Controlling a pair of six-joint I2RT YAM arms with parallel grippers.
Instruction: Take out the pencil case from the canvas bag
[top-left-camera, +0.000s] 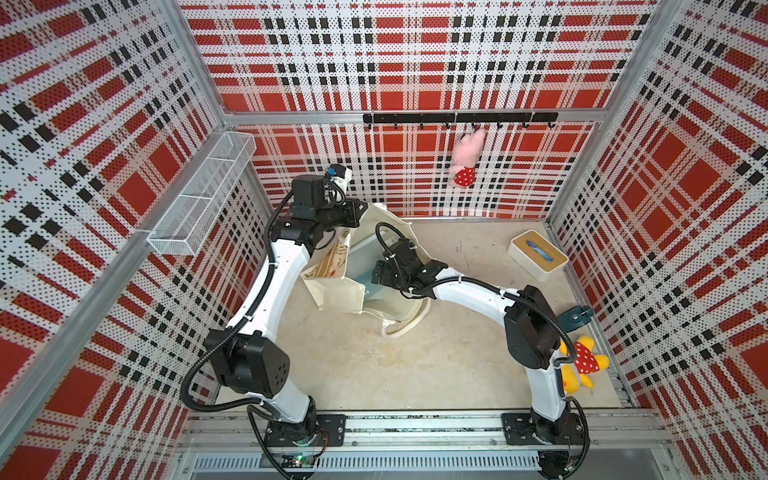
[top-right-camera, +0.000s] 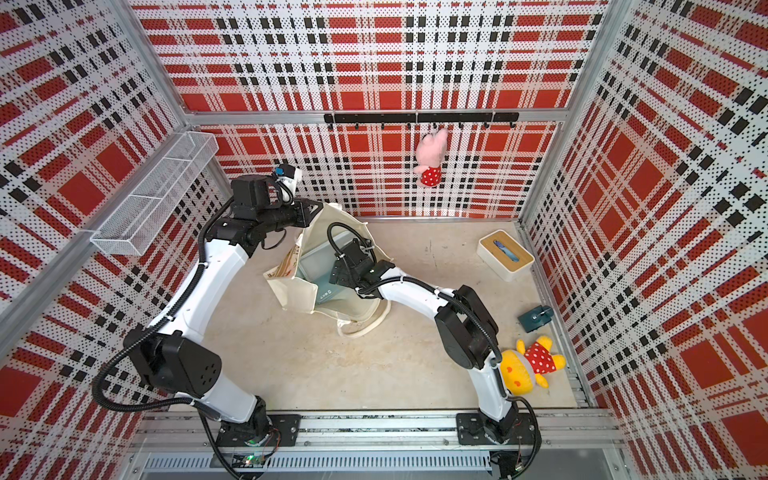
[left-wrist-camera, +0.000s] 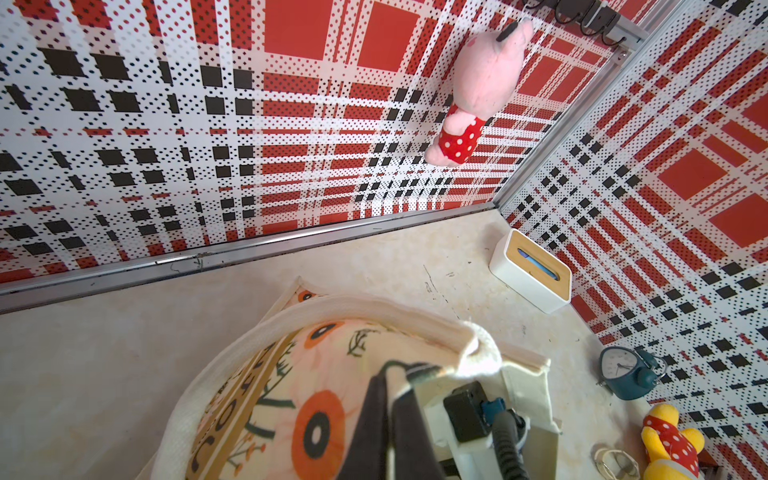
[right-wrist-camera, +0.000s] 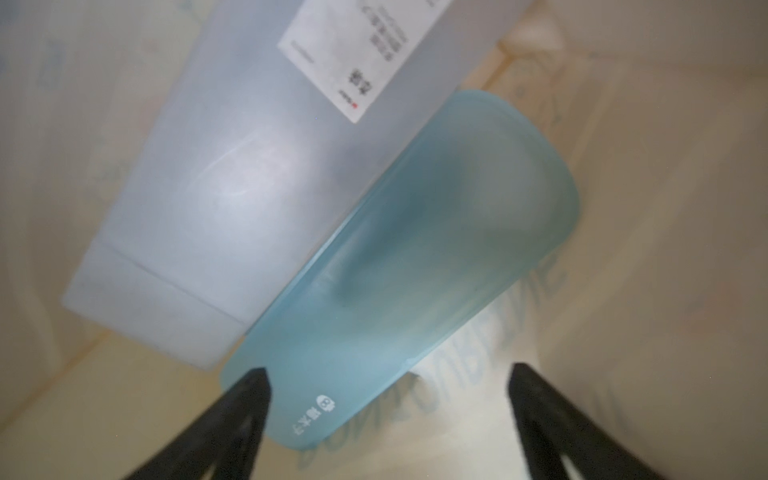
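The canvas bag (top-left-camera: 332, 293) lies on its side on the table, its mouth open toward the front right, its flower-printed side (left-wrist-camera: 352, 360) facing left. My left gripper is shut on the bag's upper edge. Inside lie a teal rounded case (right-wrist-camera: 416, 264), which looks like the pencil case, and beside it a pale grey box (right-wrist-camera: 240, 160) with a white label. My right gripper reaches into the bag's mouth and stands open, its blurred fingers on either side of the teal case's lower end. Nothing shows gripped between them.
At the right are a white box (top-left-camera: 537, 257) with a blue item on top, a teal clock (top-right-camera: 535, 318) and a yellow plush (top-right-camera: 528, 364). A wire basket (top-left-camera: 204, 192) hangs on the left wall. The front table (top-left-camera: 400, 376) is clear.
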